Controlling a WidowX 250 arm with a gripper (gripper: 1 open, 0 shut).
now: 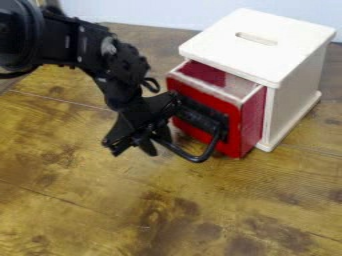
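A white wooden cabinet (274, 45) stands at the upper right, its red-fronted drawer (238, 138) pulled partly out. A black plate with a curved handle (207, 150) is on the drawer front. My black gripper (158, 135) is at the left end of that handle, low in front of the drawer. Whether its fingers are shut on the handle is hard to tell, as they are dark and overlap it.
The wooden floor (94, 200) is clear to the left and in front of the cabinet. A wall edge shows at the far left.
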